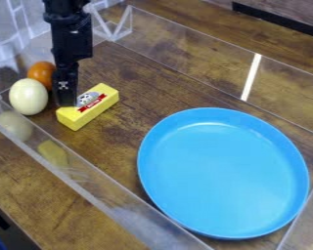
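Note:
My black gripper (67,83) reaches down from the top left, its fingers between an orange object (42,73) and a yellow block (89,108) with a red-and-white label. A white egg-shaped object (27,97) lies just left of the fingertips. The gripper is open; whether it touches any of these things is unclear at this size.
A large blue plate (222,174) fills the lower right of the wooden surface (186,68). Clear plastic walls run along the left and lower edges. The middle and upper right are clear.

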